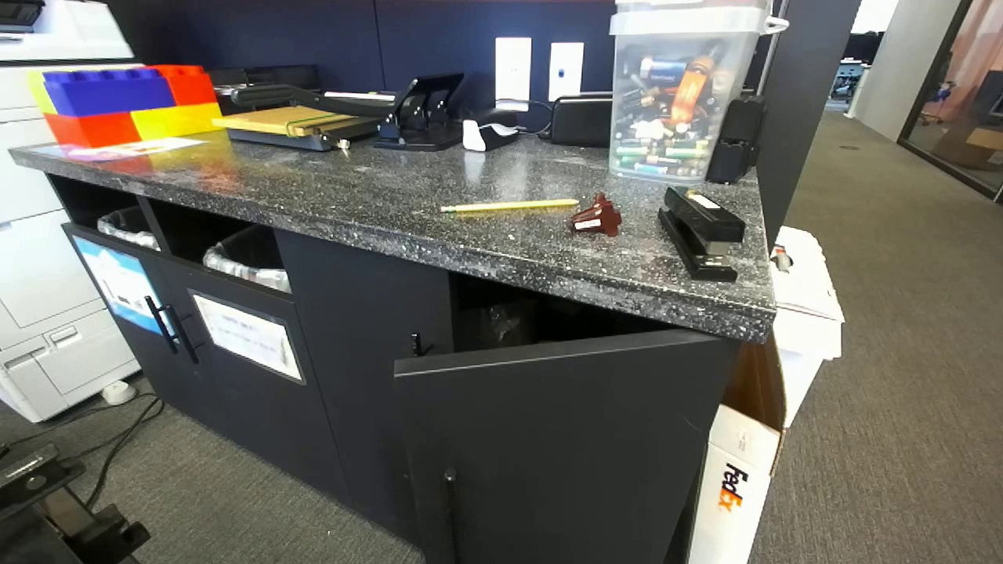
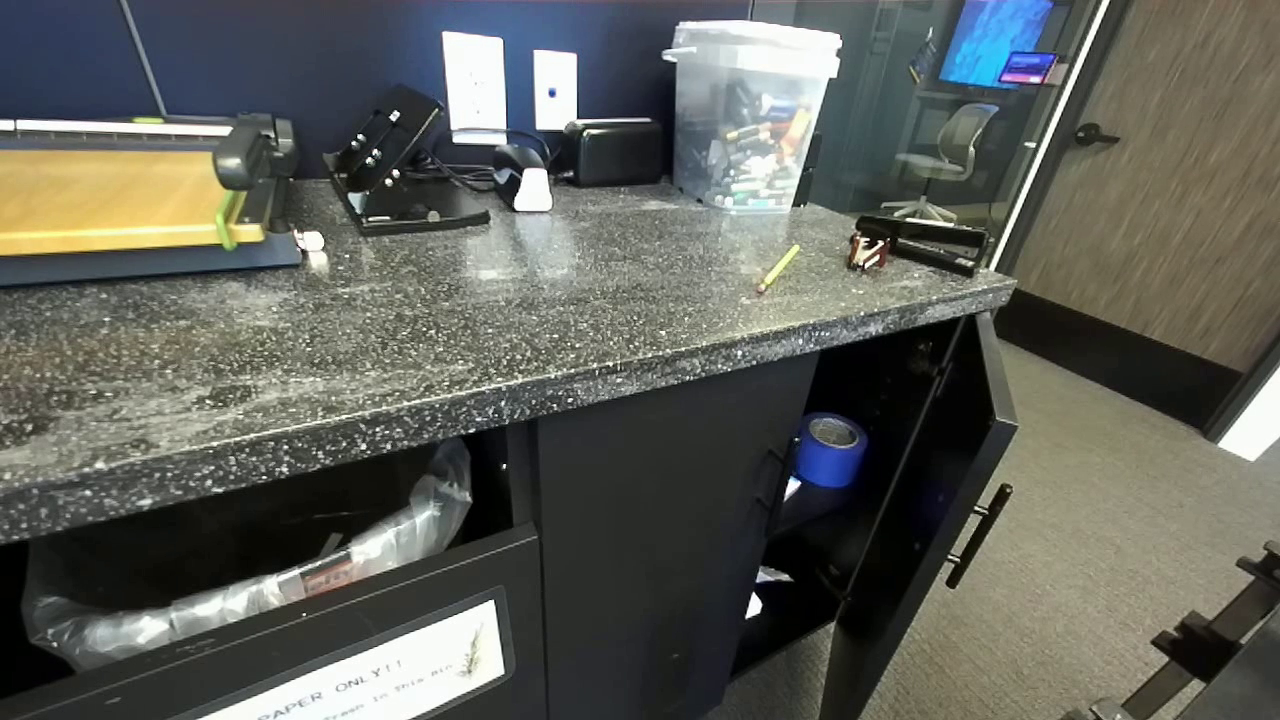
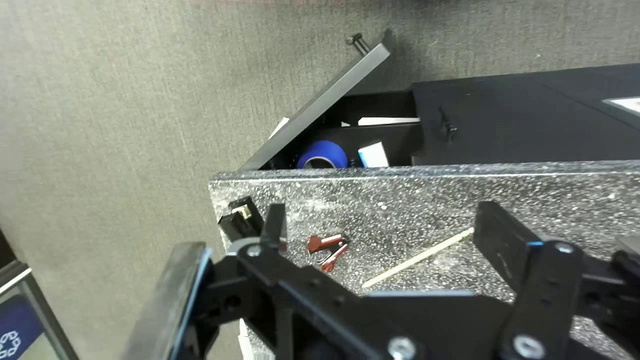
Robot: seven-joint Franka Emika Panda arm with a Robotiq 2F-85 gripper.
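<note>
My gripper stands open in the wrist view, its fingers wide apart over the speckled countertop [image 1: 376,193] and nothing held between them. In that view a yellow pencil [image 3: 420,258] and a dark red staple remover [image 3: 327,246] lie on the counter, seen through the gap. A black stapler [image 1: 702,232] rests near the counter's right corner. Below it, the cabinet door [image 1: 573,432] hangs ajar. Inside the cabinet sits a roll of blue tape [image 2: 830,450]. Neither exterior view shows the gripper.
At the counter's back stands a clear bucket of batteries [image 1: 663,103]. A hole punch [image 2: 402,174], a paper trimmer [image 2: 120,204] and large toy bricks [image 1: 122,103] sit farther left. The front middle of the counter is clear. A FedEx box [image 1: 738,479] stands beside the cabinet.
</note>
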